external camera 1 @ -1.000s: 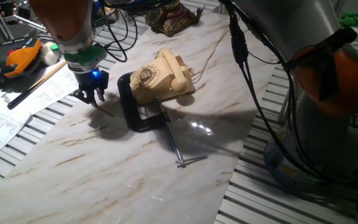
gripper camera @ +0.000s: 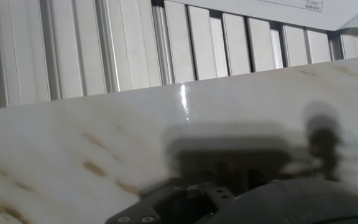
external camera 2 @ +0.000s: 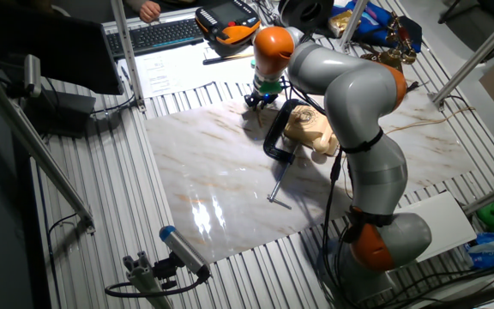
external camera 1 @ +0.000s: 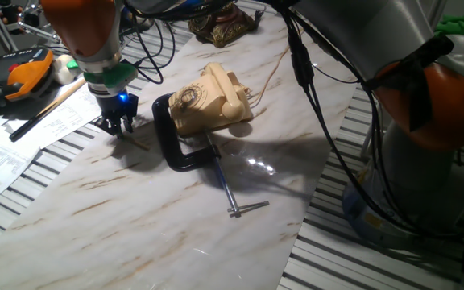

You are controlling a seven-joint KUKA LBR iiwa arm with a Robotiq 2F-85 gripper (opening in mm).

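A cream rotary telephone [external camera 1: 208, 101] sits on the marble-patterned board, with a black C-clamp [external camera 1: 188, 159] around its near left side. The clamp's silver screw [external camera 1: 226, 187] points toward the front. My gripper [external camera 1: 120, 131] hangs low over the board to the left of the clamp, apart from both clamp and phone. In the second exterior view the gripper [external camera 2: 259, 101] is small and dark. Only part of its dark body shows at the bottom of the wrist view, above a shadow on the board. Its fingertips are too unclear to judge whether the gripper is open or shut.
An ornate dark telephone [external camera 1: 222, 24] stands at the board's back. To the left lie papers [external camera 1: 6, 153], a black stick [external camera 1: 24, 129] and an orange-black device [external camera 1: 14, 76]. Cables [external camera 1: 300, 60] hang from the arm. The board's front [external camera 1: 127, 217] is clear.
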